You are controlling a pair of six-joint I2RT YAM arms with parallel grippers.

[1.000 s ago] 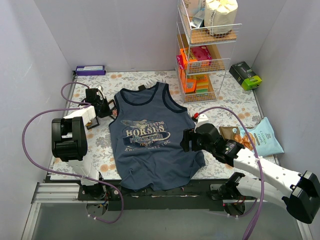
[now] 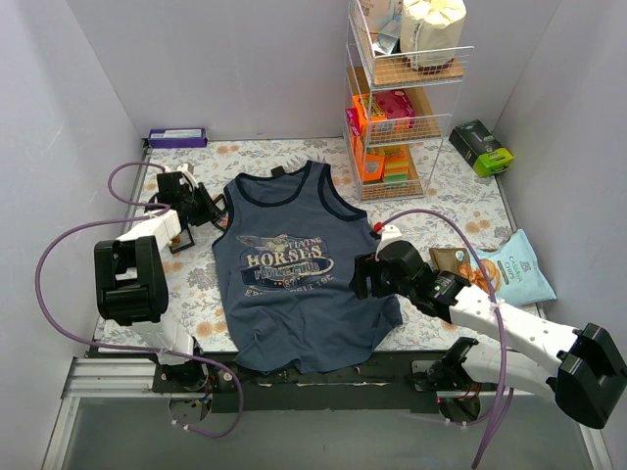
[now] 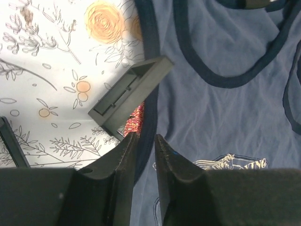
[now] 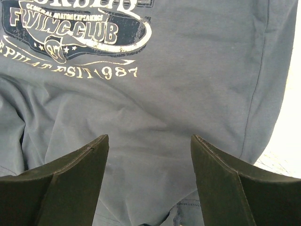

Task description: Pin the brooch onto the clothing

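Note:
The dark blue tank top point(image 2: 294, 304) lies flat mid-table, printed side up. In the left wrist view, a small grey open box point(image 3: 134, 87) lies over its left edge, with a red glittery piece point(image 3: 134, 117) partly showing beside it. My left gripper is just below that piece, fingers a little apart; whether anything is between them is unclear. My right gripper stands open over the lower right of the shirt, the cloth visible between its fingers.
A wire rack point(image 2: 397, 132) with packages stands at the back right. A chip bag point(image 2: 514, 269) lies right of the shirt, a green-black box point(image 2: 480, 147) behind it. A purple box point(image 2: 176, 138) sits back left. Cables loop over both arms.
My left arm has shifted slightly leftward over the last second. The right arm has moved very slightly. The shirt looks unchanged.

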